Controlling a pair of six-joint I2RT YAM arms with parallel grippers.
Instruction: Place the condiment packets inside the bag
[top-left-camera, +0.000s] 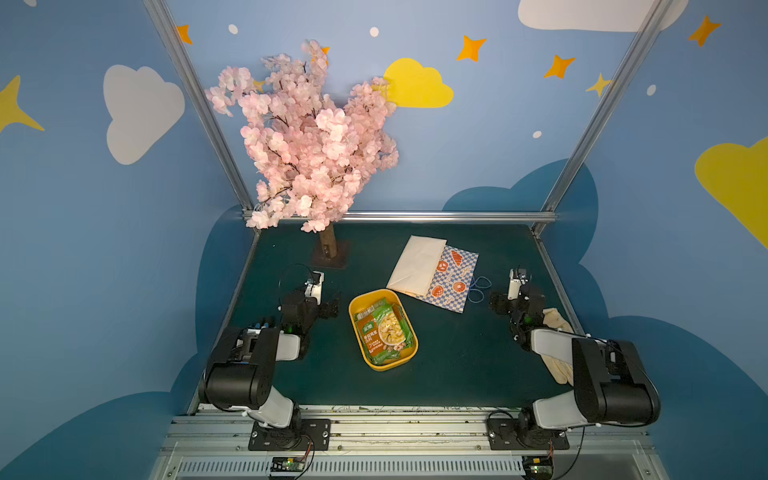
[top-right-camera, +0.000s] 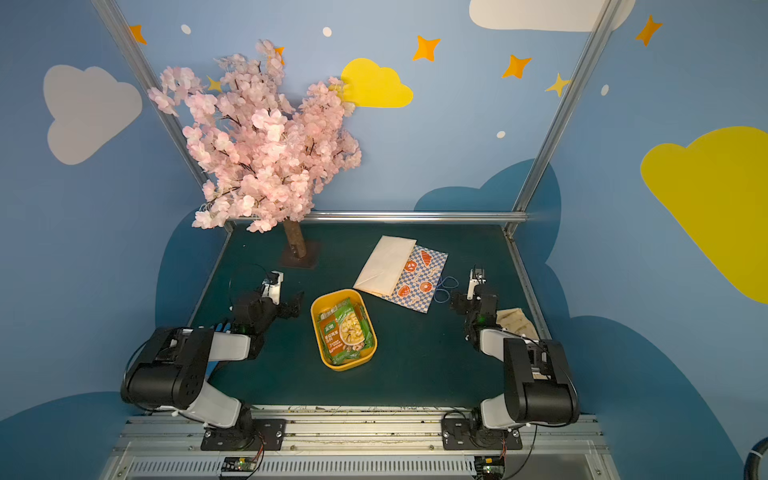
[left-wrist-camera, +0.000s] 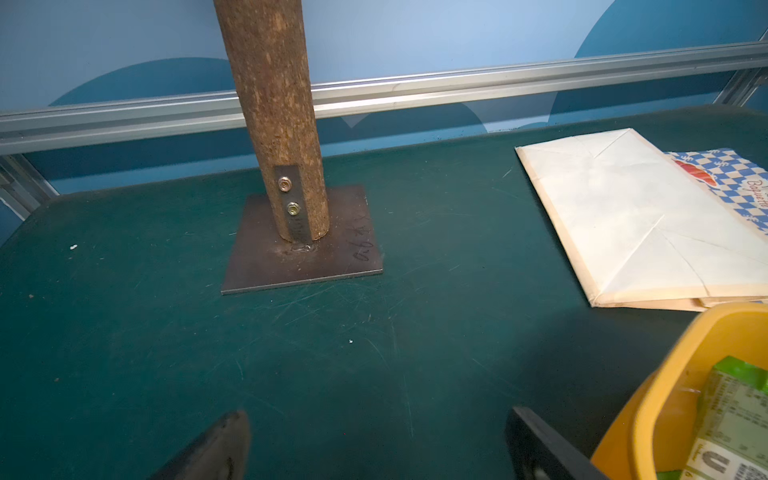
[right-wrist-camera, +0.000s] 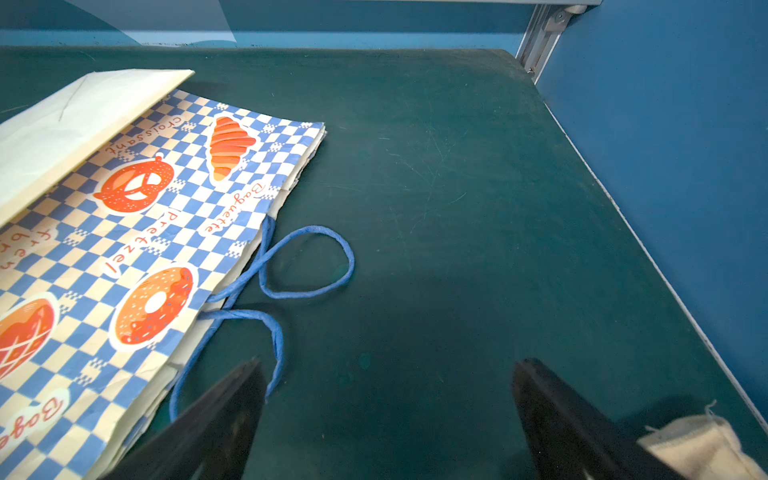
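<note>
Green-and-orange food packets lie in a yellow tray at the middle front of the table. Behind it a checked paper bag with pastry pictures and blue cord handles lies flat, partly under a plain cream folded paper piece. My left gripper stands open left of the tray, nothing between its fingers. My right gripper is open to the right of the bag, also empty.
A pink blossom tree on a metal base plate stands at the back left. A cream cloth lies at the right edge. The back right of the table is clear.
</note>
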